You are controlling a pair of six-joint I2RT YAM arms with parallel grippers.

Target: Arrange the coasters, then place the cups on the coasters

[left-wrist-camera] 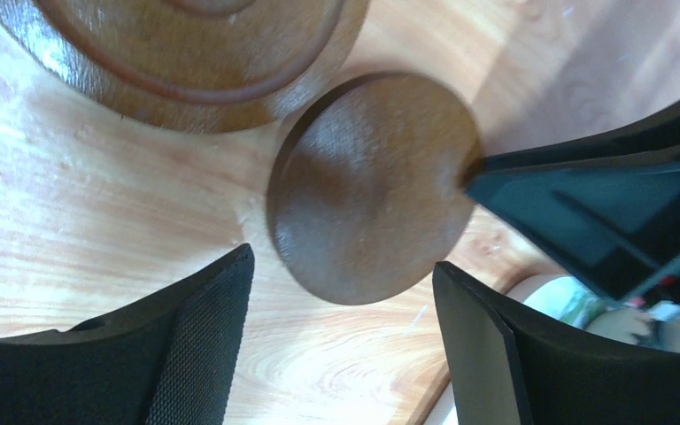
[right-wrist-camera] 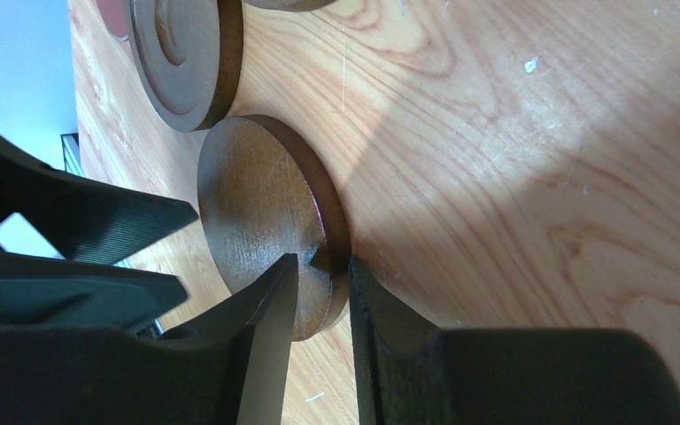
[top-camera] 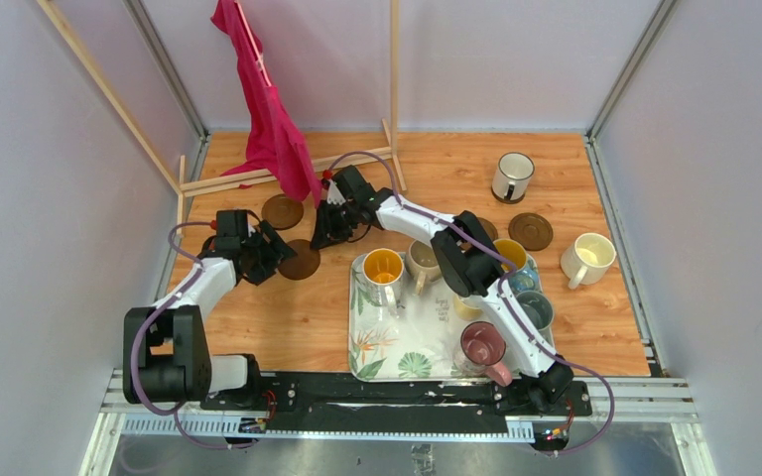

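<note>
A round brown coaster point(top-camera: 300, 262) lies flat on the wood, beside a second coaster point(top-camera: 282, 210). My left gripper hangs over its near edge, part open, nothing between the fingers. My right gripper sits low at that coaster's edge from the right, fingers slightly apart at the rim; whether they touch it is unclear. Several cups stand on the right, among them a white cup with orange inside point(top-camera: 384, 269).
A floral tray point(top-camera: 412, 347) holds several cups. A white cup point(top-camera: 512, 178) and a cream cup point(top-camera: 585, 258) stand at the right. A pink cloth point(top-camera: 273, 129) hangs on a wooden rack at the back. The wood at front left is clear.
</note>
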